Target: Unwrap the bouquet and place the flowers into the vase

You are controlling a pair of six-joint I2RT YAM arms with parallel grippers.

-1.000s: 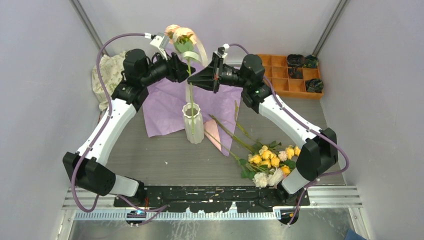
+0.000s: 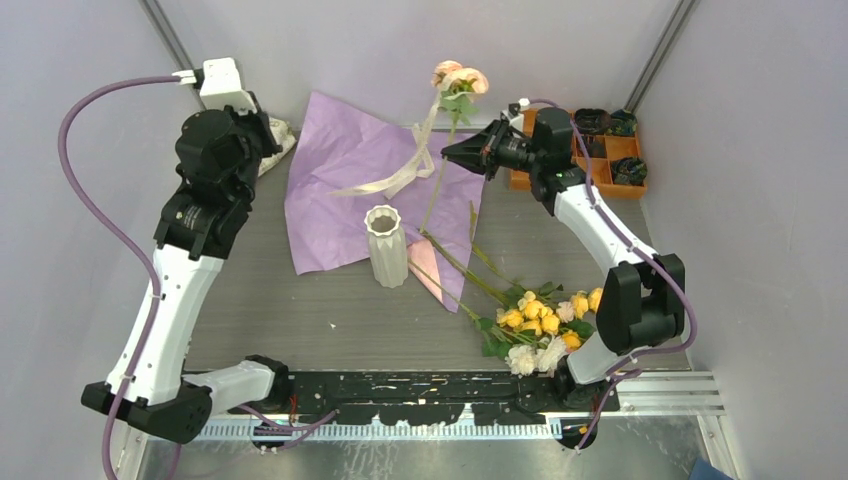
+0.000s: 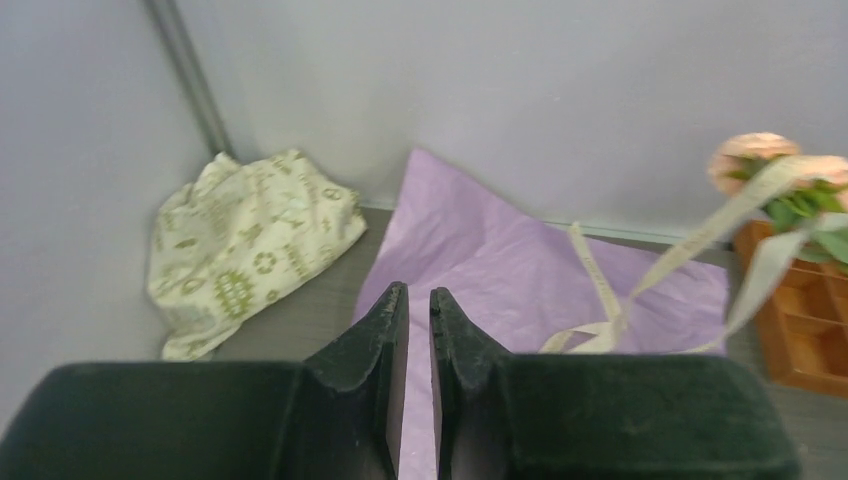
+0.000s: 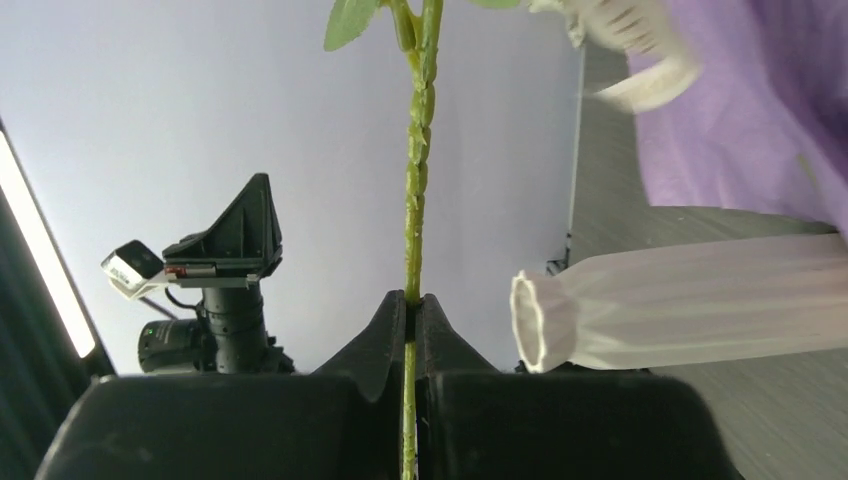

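Note:
A tall peach flower with a trailing cream ribbon hangs upright on a long green stem. My right gripper is shut on that stem. In the top view the stem's lower end appears to the right of the white vase, outside its mouth. The vase stands upright, and in the right wrist view its fluted rim shows clear of the stem. Far to the left, my left gripper has its fingertips narrowly parted; only purple paper shows through the gap.
Purple wrapping paper spreads behind the vase. Yellow and white flowers lie at the front right, their stems towards the vase. An orange compartment tray is at the back right, a patterned cloth bundle at the back left.
The flower in my right gripper has swung right, away from its place over the vase. My left gripper has drawn back to the left from beside the stem.

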